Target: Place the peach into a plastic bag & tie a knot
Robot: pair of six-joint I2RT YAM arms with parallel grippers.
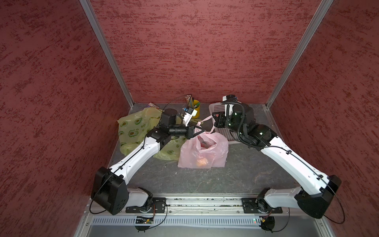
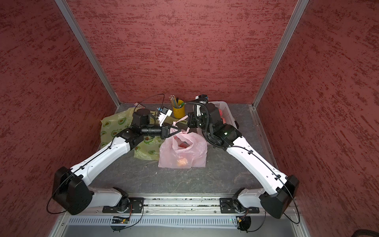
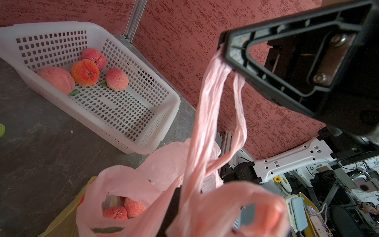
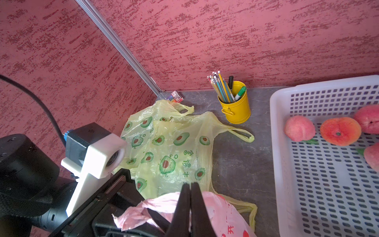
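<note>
A pink plastic bag (image 1: 193,154) stands on the table, its mouth partly open, with peaches (image 3: 135,207) inside. My right gripper (image 1: 216,119) is shut on one strand of the bag's handle; in the left wrist view this pink handle (image 3: 205,102) runs taut up to the fingertip of the right gripper. The left gripper (image 1: 204,130) is shut above the bag's mouth. Pink plastic wraps round its fingers, covering most of them in the left wrist view, and whether any is pinched between them is hidden.
A white basket (image 3: 98,118) with several peaches stands behind and right of the bag. A green avocado-print bag (image 4: 169,146) lies flat at the left. The yellow pencil cup (image 4: 238,108) is at the back. Clear grey table (image 1: 197,183) lies in front.
</note>
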